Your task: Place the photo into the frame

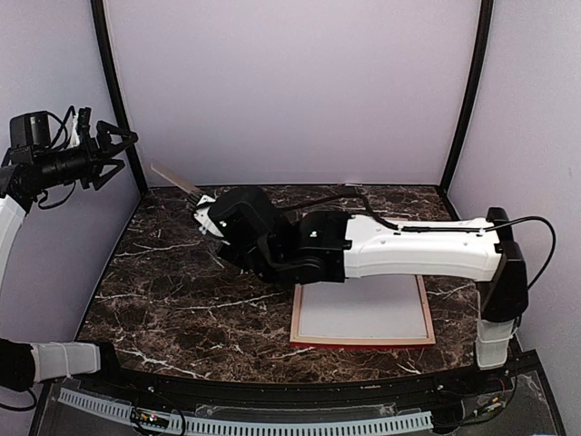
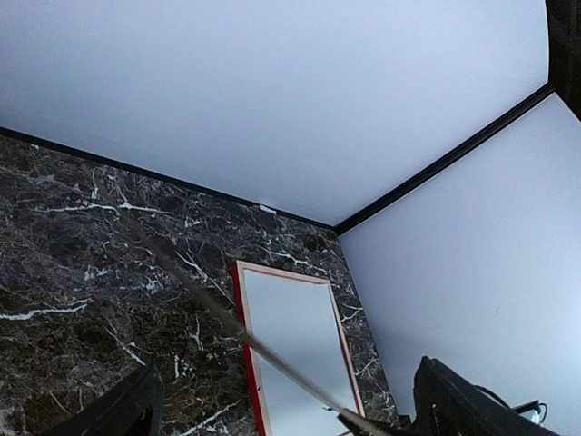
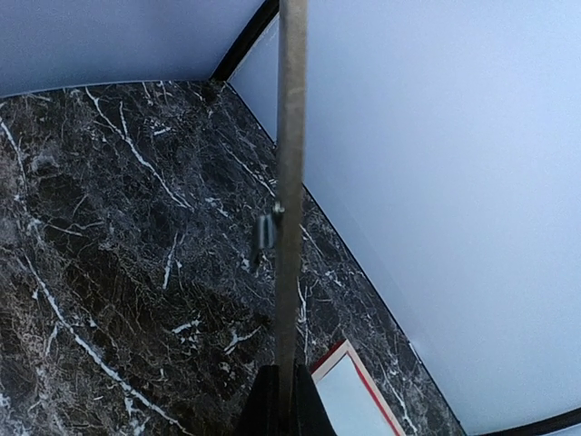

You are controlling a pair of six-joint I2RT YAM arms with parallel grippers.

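Note:
A thin brown board (image 3: 290, 163) with a small metal clip on its face stands edge-on in the right wrist view. My right gripper is shut on its edge. From above, only a narrow strip of the board (image 1: 175, 179) shows past the right arm. At the upper left, my left gripper (image 1: 116, 153) stands open, apart from the board, nothing between its fingers. The same board (image 2: 263, 350) is a blurred slanting line in the left wrist view. The frame (image 1: 363, 342), pale wood with red edging around a white panel, lies on the table, partly hidden by my right arm. No separate photo can be told apart.
The dark marbled table (image 1: 172, 300) is bare left of the frame. White walls (image 1: 300, 91) enclose the back and sides. The right arm (image 1: 413, 250) and its cable span the middle from the right.

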